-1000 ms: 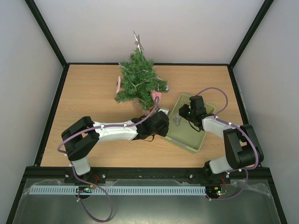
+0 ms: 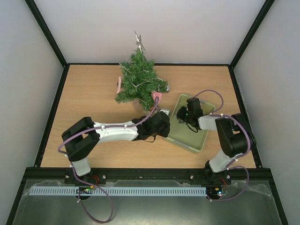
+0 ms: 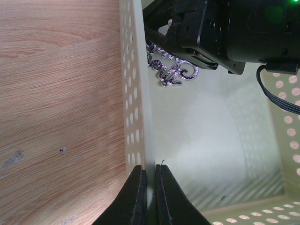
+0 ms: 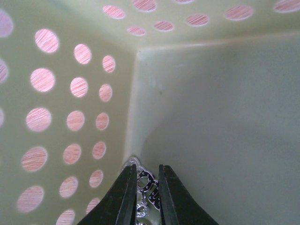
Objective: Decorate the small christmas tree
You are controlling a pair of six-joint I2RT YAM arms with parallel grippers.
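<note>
The small tree (image 2: 140, 79) stands at the back with a silver star on top and pink ornaments on it. My left gripper is shut on the rim of the pale green bin (image 3: 135, 93). Inside that bin my right gripper reaches down over silver glittery ornaments (image 3: 168, 72) lying along the wall; its fingers are part open, with a piece of ornament (image 4: 145, 183) showing between and behind them. Whether it grips that piece I cannot tell.
Wooden table (image 2: 84, 93) is clear to the left of the tree. Dark frame edges and walls enclose the workspace.
My right arm has shifted, its gripper moving a little left and deeper into the bin over the ornaments. The left arm and tree are unchanged.
</note>
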